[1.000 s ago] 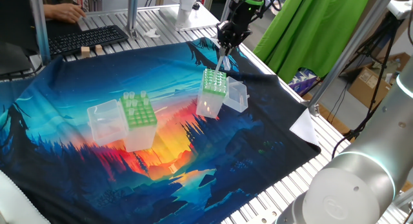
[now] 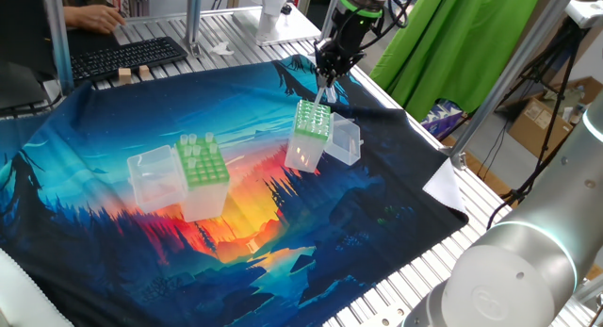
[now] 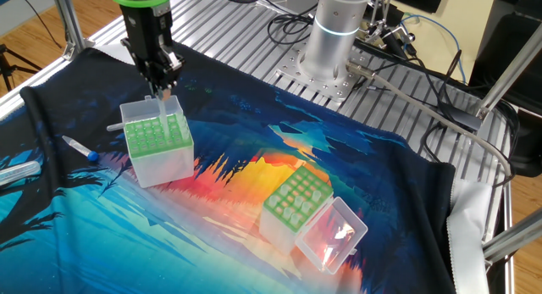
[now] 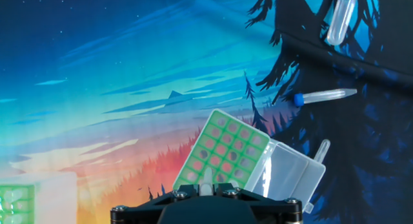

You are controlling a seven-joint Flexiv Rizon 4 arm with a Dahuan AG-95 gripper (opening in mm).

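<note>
A clear slender tube (image 3: 165,116) hangs upright from my gripper (image 3: 166,92), which is shut on its upper end. Its lower end overlaps the green top of one rack box (image 3: 161,165); whether it sits in a hole cannot be told. In the wrist view the tube (image 4: 206,181) shows end-on between the fingers, at the near edge of the green grid (image 4: 222,150). That box's clear lid (image 2: 346,138) is open to the side. The second green-topped box (image 2: 204,197) holds several clear tubes (image 2: 192,146) standing up in its grid.
The second box's open lid (image 3: 333,235) lies beside it. A blue-capped tube (image 3: 80,148) and a larger clear tube (image 3: 19,172) lie on the patterned cloth (image 3: 102,235). Cloth between the boxes is free. The robot base (image 3: 326,61) stands behind.
Over the last second my gripper has come down slightly with the tube, over the same rack box. Between about a second ago and now hardly any motion shows.
</note>
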